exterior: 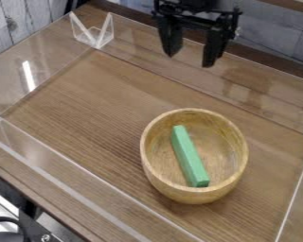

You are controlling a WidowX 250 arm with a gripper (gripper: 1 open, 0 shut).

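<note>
A round pale-yellow bowl (225, 142) sits on the wooden surface at the lower right, with a green bar (188, 154) lying inside it. My black gripper (191, 52) is at the top of the view, well behind and above the bowl, with its two fingers apart and nothing visible between them.
A clear plastic V-shaped object (94, 26) stands at the upper left near the back edge. The wooden surface (79, 113) is clear on the left and in the middle. A black cable lies at the lower left corner.
</note>
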